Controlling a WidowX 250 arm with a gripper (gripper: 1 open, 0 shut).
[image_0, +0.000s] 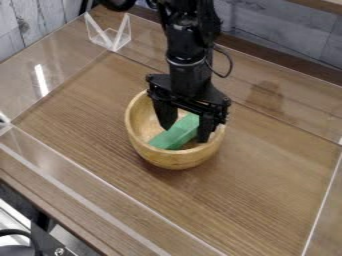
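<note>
A tan bowl (139, 126) sits on the wooden table. Inside it lies a green elongated object (174, 137), partly hidden by my black gripper (186, 119). The gripper hangs over the bowl from above, open, its two fingers reaching down into it on either side of the green object's upper part. Whether the fingertips touch the object cannot be told.
The wooden table (80, 170) is clear around the bowl. A white wall and a small clear plastic piece are at the upper left. A black cable shows at the lower left corner.
</note>
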